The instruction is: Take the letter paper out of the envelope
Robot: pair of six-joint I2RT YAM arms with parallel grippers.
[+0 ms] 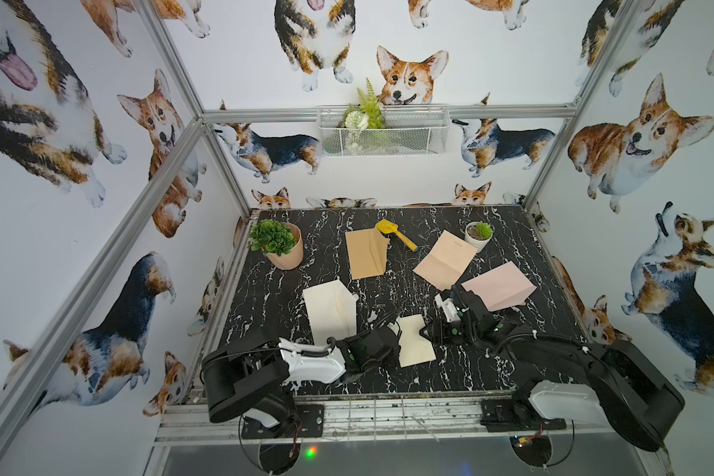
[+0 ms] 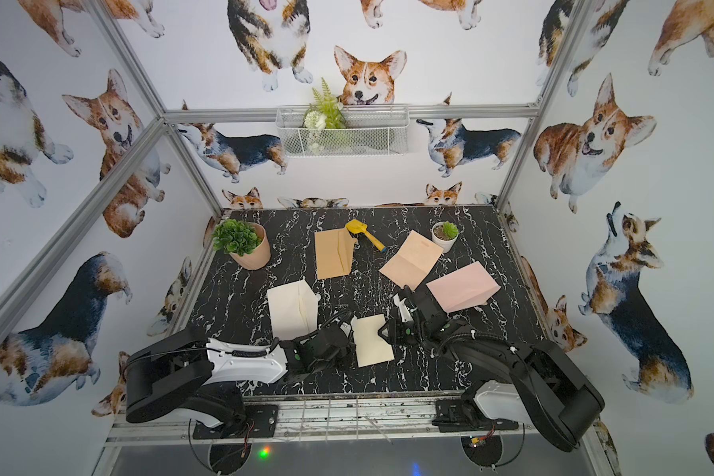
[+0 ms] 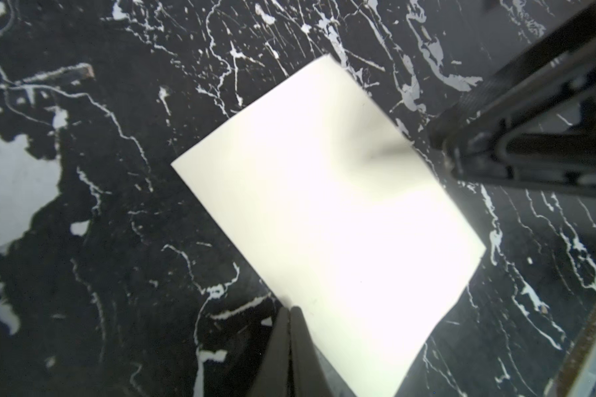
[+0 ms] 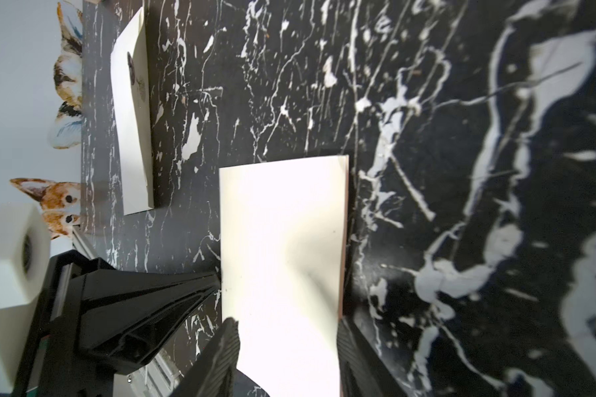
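A cream rectangular paper [image 1: 416, 345] lies flat on the dark marbled table between my arms. The frames do not tell whether it is a folded letter or a closed envelope. My left gripper is shut at one long edge of it, with nothing visible between its fingers. Across the paper, my right gripper stands open, its two fingertips apart over opposite sides of the sheet. A white envelope [image 1: 329, 309] with a slightly raised flap rests to the left and farther back.
Farther back lie a tan envelope [image 1: 365, 254], a peach one [image 1: 444, 260] and a pink one [image 1: 501, 285]. A yellow-headed tool [image 1: 396, 234] and two potted plants, large [image 1: 276, 242] and small [image 1: 478, 235], stand along the back. The table's front edge is close to the paper.
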